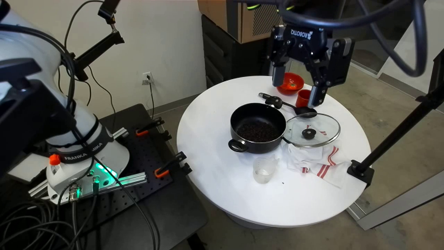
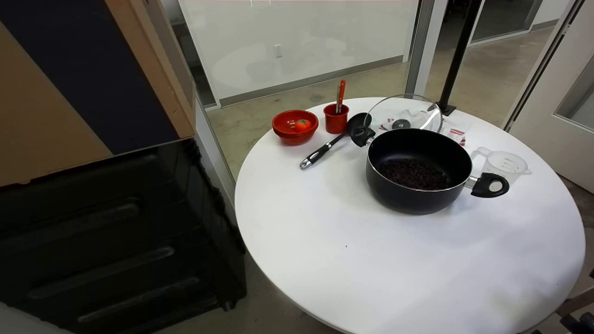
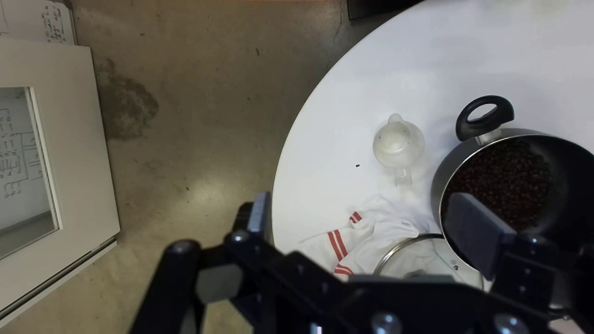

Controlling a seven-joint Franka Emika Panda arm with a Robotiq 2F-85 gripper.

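Note:
High above the table, my gripper stands open, its fingers wide apart with nothing between them. A black pot holds dark beans and has no lid on it. Next to the pot lies a glass lid with a black knob, resting partly on a white cloth with red stripes. A clear plastic measuring jug sits on the table near the pot's handle. In the wrist view one finger overlaps the pot's rim, and the gripper body hides much of the lid.
A black ladle, a red mug with utensils in it, and a red bowl holding a tomato-like thing stand beyond the pot. A black post is clamped at the edge. Much of the white table is bare.

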